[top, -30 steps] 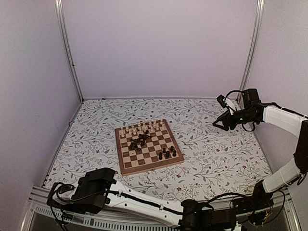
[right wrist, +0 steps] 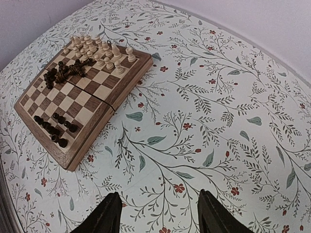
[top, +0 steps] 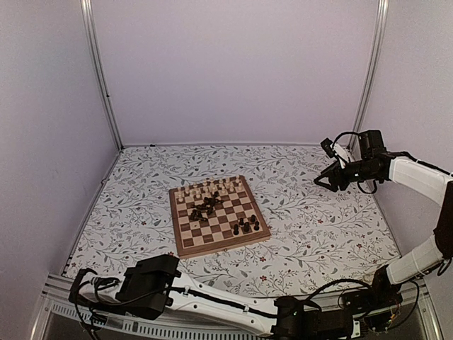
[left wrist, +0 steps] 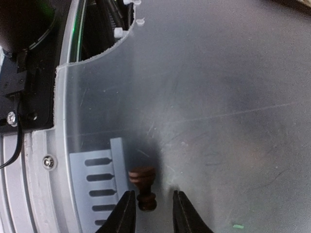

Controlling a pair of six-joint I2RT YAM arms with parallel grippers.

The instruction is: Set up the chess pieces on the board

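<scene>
The wooden chessboard (top: 185, 237) lies mid-table, white pieces (right wrist: 118, 68) standing along its far side, dark pieces (top: 205, 207) tumbled at middle left and a group of dark pieces (right wrist: 63, 142) at the near right corner. In the left wrist view one dark chess piece (left wrist: 145, 184) is on a clear grey surface below the table, between the fingertips of my left gripper, which stands part open. My right gripper stands open above the empty table, right of the board.
The patterned tabletop (top: 304, 241) is bare around the board. Walls (top: 53, 177) enclose the sides and back. A slotted metal rail (top: 141, 326) runs along the front edge beneath my left arm.
My left arm has shifted slightly down and right in the top view. The board and pieces look unchanged; the right arm has barely moved.
</scene>
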